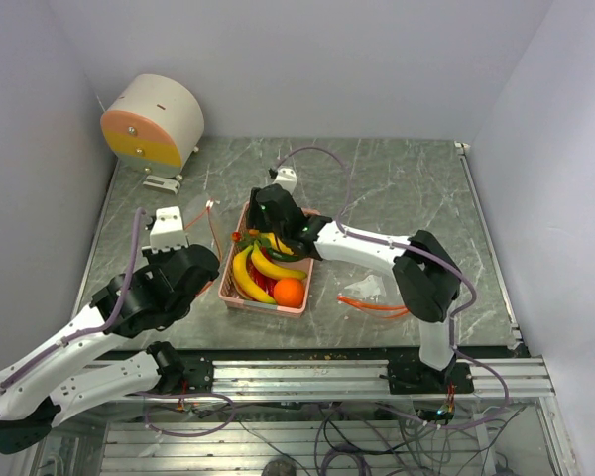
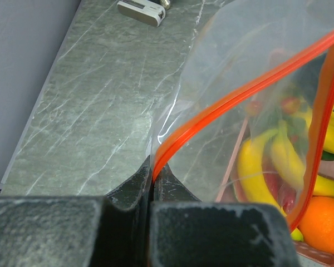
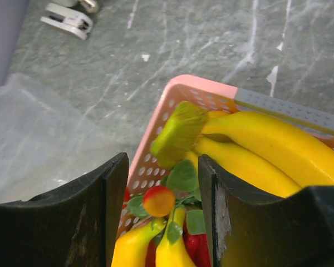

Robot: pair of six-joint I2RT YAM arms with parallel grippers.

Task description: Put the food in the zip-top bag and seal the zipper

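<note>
A clear bag with an orange zipper [image 2: 242,92] hangs from my left gripper, which is shut on the zipper edge; the bag's mouth gapes toward the right in the left wrist view. Just right of it, a pink basket [image 1: 263,309] holds bananas [image 1: 242,273], an orange [image 1: 290,292] and small red-and-green produce. My right gripper stands open over the basket's back part. A round red-orange item [image 3: 158,201] shows between its fingers, with a yellow-green piece [image 3: 180,133] just beyond; neither is gripped.
A second clear bag with an orange zipper [image 1: 372,305] lies flat on the table, right of the basket. A cream drum-shaped box [image 1: 154,119] stands at the back left, a small stapler-like object [image 1: 163,183] before it. The back right of the table [image 1: 416,183] is clear.
</note>
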